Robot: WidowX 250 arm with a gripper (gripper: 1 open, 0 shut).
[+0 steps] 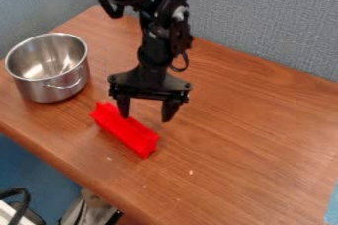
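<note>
My black gripper (146, 109) is open, with its two fingers pointing down just above and behind the upper end of a red, bar-shaped object (129, 133). That object lies diagonally on the wooden table, from upper left to lower right. Whether the fingers touch it I cannot tell. A steel pot (47, 66) stands to the left of the gripper, empty as far as its visible inside shows.
The wooden table (251, 130) is clear across its right half and behind the arm. Grey padded walls border it at the back and left. Cables and equipment sit below the near left edge.
</note>
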